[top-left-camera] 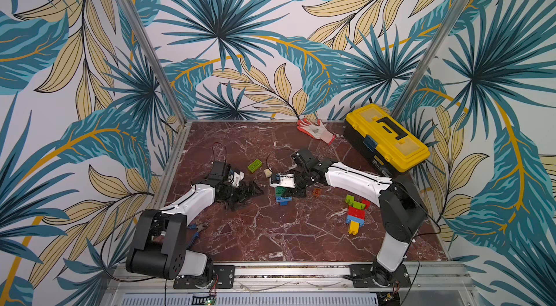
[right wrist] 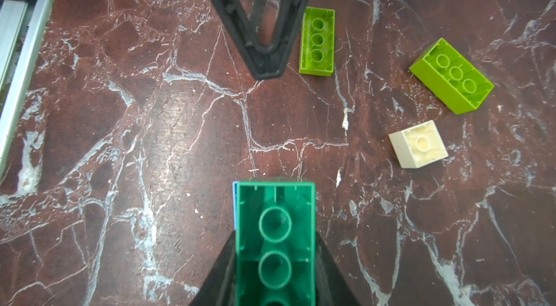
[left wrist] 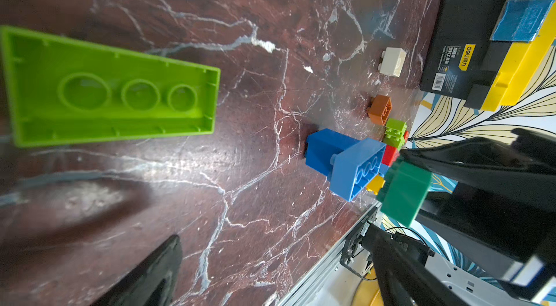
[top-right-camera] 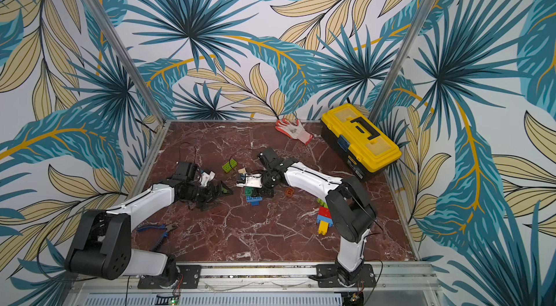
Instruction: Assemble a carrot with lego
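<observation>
My right gripper is shut on a dark green brick [right wrist: 275, 204], whose hollow underside shows in the right wrist view. Below that brick in the top left view is a blue piece [top-left-camera: 282, 201]; the left wrist view shows a dark blue brick [left wrist: 325, 152] and a lighter blue one [left wrist: 358, 170] against each other. Facing the right gripper, my left gripper [top-left-camera: 259, 190] stands open and empty. A light green brick [left wrist: 110, 94] lies underside up near it. To the right, a light green, red, blue and yellow stack [top-left-camera: 355, 213] rests on the table.
Farther back lie another light green brick [right wrist: 454, 77] and a cream brick [right wrist: 419, 145]. An orange-brown brick [top-left-camera: 316, 192] is right of the right gripper. The toolbox [top-left-camera: 387, 137] and glove [top-left-camera: 316, 130] occupy the back right; pliers [top-right-camera: 159, 233] lie front left. The front middle is clear.
</observation>
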